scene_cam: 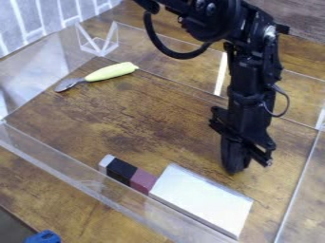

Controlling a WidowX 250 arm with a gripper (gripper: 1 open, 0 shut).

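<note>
My black gripper [235, 161] points down at the wooden board on the right side of the camera view, low over the surface, shut with nothing visible between its fingers. In front of it lies a toy cleaver with a white rectangular blade and a black and maroon handle [127, 176]. At the back left rests a grey spoon-like utensil [74, 84] with a pale yellow-green handle.
Clear low walls [51, 156] border the work area, with a clear bracket [97, 38] at the back left corner. A blue object [42, 237] sits at the bottom left outside. The board's middle is bare.
</note>
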